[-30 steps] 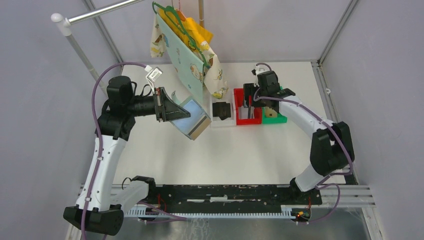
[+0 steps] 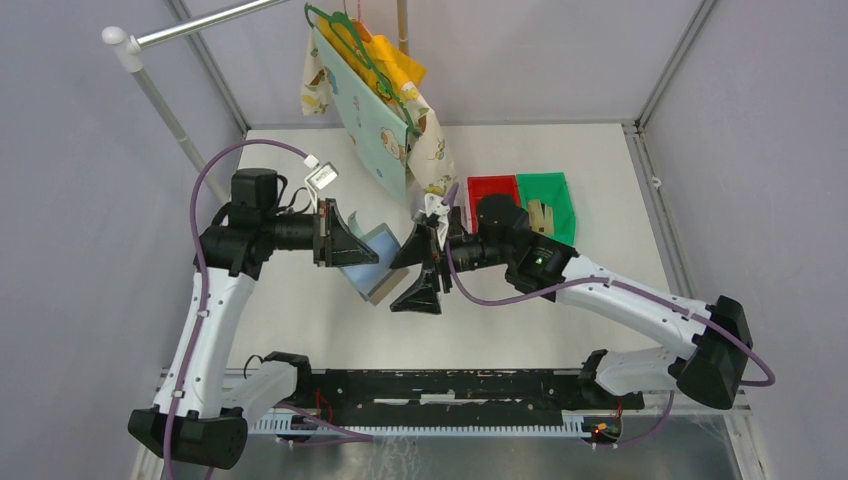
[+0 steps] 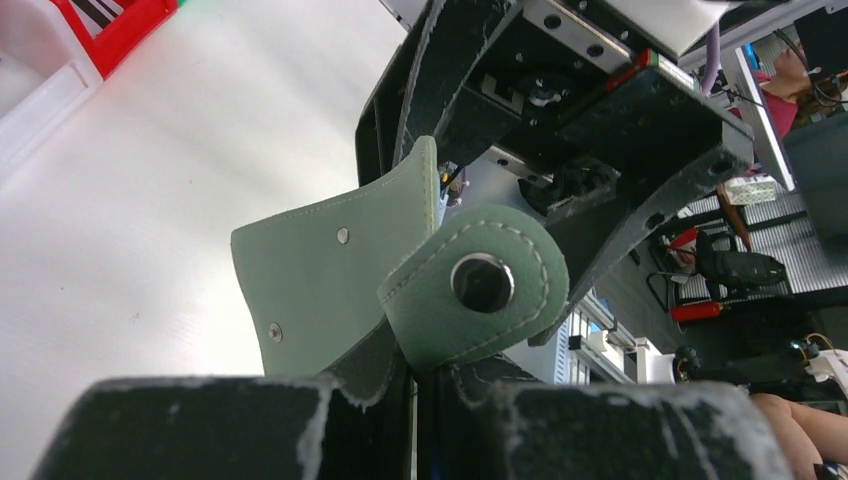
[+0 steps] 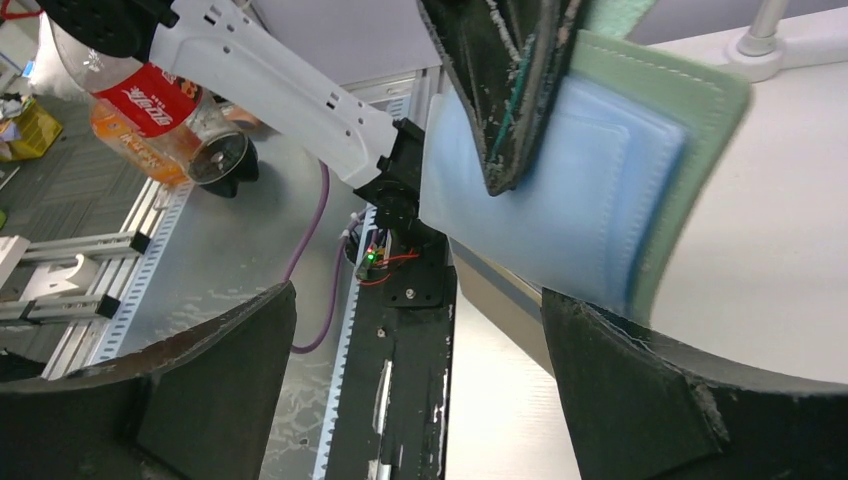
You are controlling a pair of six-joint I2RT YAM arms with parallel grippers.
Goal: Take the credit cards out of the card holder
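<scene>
The green card holder (image 3: 330,280), with a snap flap, is held up in my left gripper, shut on it; the top view shows the same gripper (image 2: 345,255). In the right wrist view, light blue cards (image 4: 540,200) and a brown card (image 4: 500,320) show in the holder. My right gripper (image 2: 418,280) stands open beside the cards at the holder's side, its fingers on either side of the lower part of that view; whether they touch it I cannot tell.
Red (image 2: 490,185) and green (image 2: 550,190) bins sit at the back right of the table (image 2: 500,340). Clothes (image 2: 370,120) hang on a rack at the back left. The front of the table is clear.
My right arm has swung from over the bins leftward and forward to the card holder. My left gripper, holding the holder, has moved slightly toward the front and right.
</scene>
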